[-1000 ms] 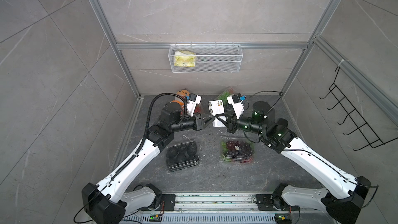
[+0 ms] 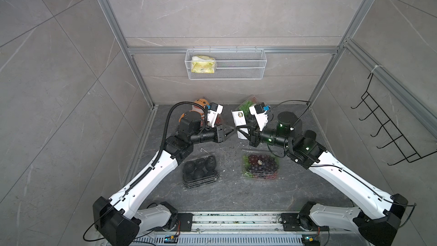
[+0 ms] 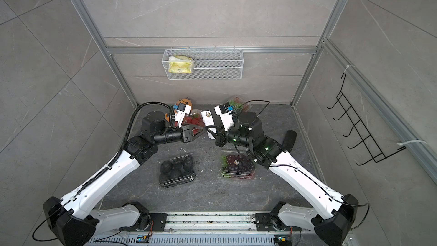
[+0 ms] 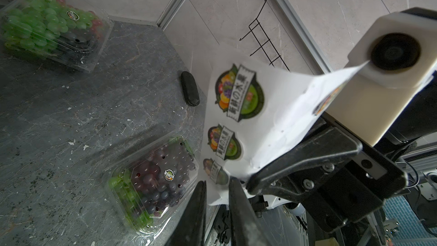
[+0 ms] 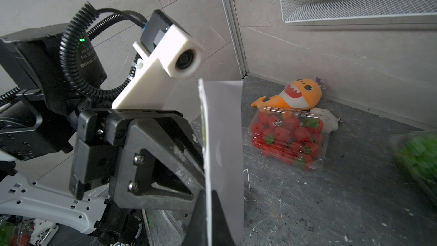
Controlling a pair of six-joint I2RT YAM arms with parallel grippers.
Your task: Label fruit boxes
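Observation:
A white sheet of round fruit stickers (image 4: 255, 123) stands up, curled, between the two arms. My right gripper is shut on its lower part. Close beside it, my left gripper has a gap between its fingers, whose tips are by the sheet's lower edge; whether a sticker clings to one is unclear. On the table, the red and green grape box (image 4: 154, 182) carries a round sticker, as do the green grape box (image 4: 50, 25) and strawberry box (image 5: 286, 136). A box of dark round fruit (image 2: 200, 170) lies front left, no sticker discernible on it.
An orange shark toy (image 5: 298, 93) sits behind the strawberries. A black oblong object (image 3: 289, 140) lies at the right. The wire basket (image 2: 241, 70) and black hook rack (image 2: 387, 123) hang on the walls. The front table strip is clear.
The sheet's upper part has shifted slightly right, and fewer of its stickers show from above. My left arm has edged a little to the right; the right arm looks still.

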